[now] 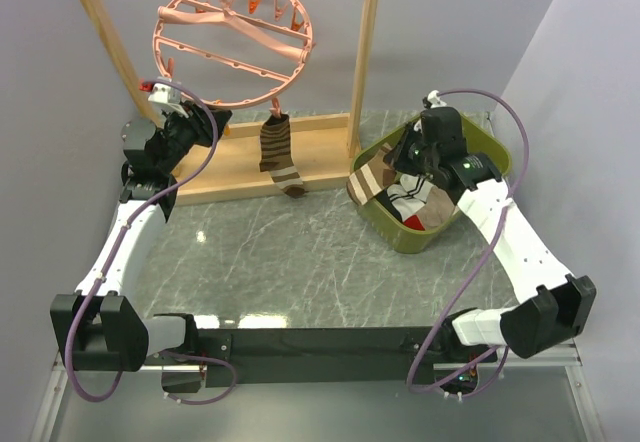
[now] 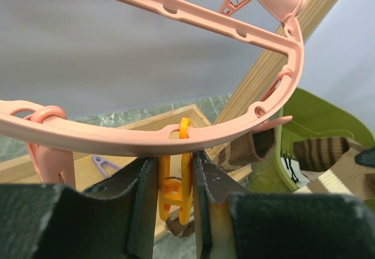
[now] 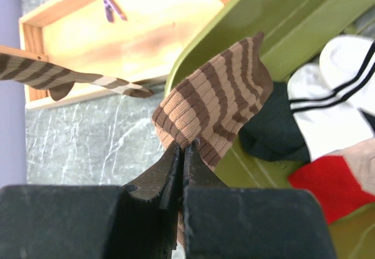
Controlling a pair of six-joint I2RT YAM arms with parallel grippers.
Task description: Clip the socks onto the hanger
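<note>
A round pink hanger (image 1: 233, 63) hangs from the wooden frame. A dark striped sock (image 1: 279, 152) hangs from its lower clip. My left gripper is shut on an orange clip (image 2: 184, 130) on the hanger's rim. My right gripper is shut on a tan-and-brown striped sock (image 3: 217, 101), raised over the green bin's near left side, part of it draping below the fingers.
The green bin (image 1: 410, 242) at right holds white, black, red and beige socks. A wooden tray base (image 1: 225, 172) with purple pieces lies under the hanger. Marble floor at front centre is clear.
</note>
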